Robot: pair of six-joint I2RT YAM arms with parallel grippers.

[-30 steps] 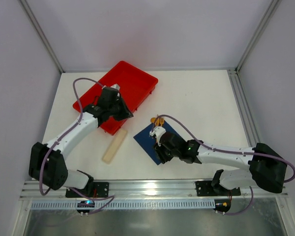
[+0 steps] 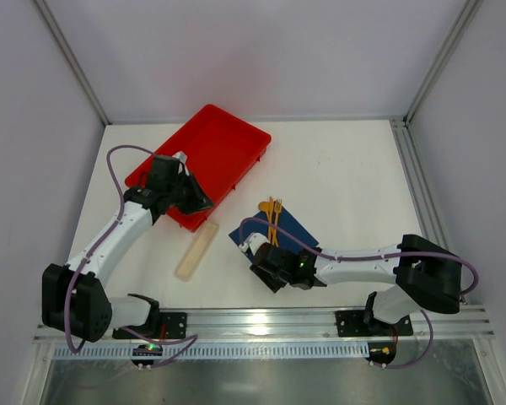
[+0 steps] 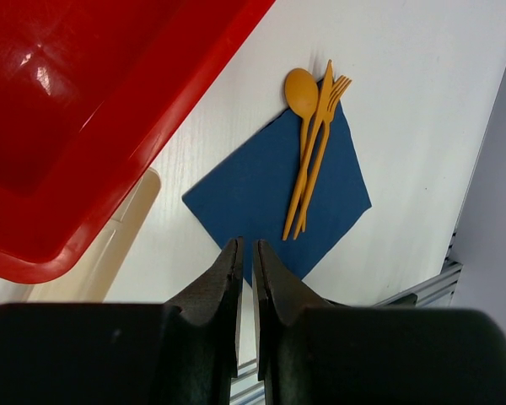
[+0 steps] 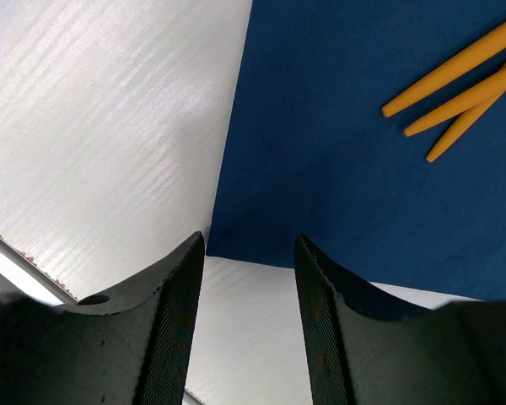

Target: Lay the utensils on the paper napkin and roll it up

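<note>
The dark blue napkin [image 2: 297, 226] [image 4: 312, 186] lies flat on the table. On it rest three orange utensils side by side: a spoon [image 3: 301, 94], a knife [image 3: 325, 84] and a fork [image 3: 322, 139], with their handles crossing. Their heads reach the napkin's far corner. Over the napkin's near corner, my right gripper stands open; the corner shows between its fingers with no grip on it. My left gripper hangs by the red tray's edge, away from the napkin. Only a narrow gap separates its fingers, and nothing is between them.
A large red tray [image 2: 228, 135] stands at the back left, close under the left arm. Between it and the napkin lies a pale, long shallow holder [image 2: 197, 251]. The table's right and back right are bare.
My right gripper has come left and nearer the front, uncovering more of the utensils and settling over the napkin's near corner. The left arm shifted slightly left. The napkin stayed put.
</note>
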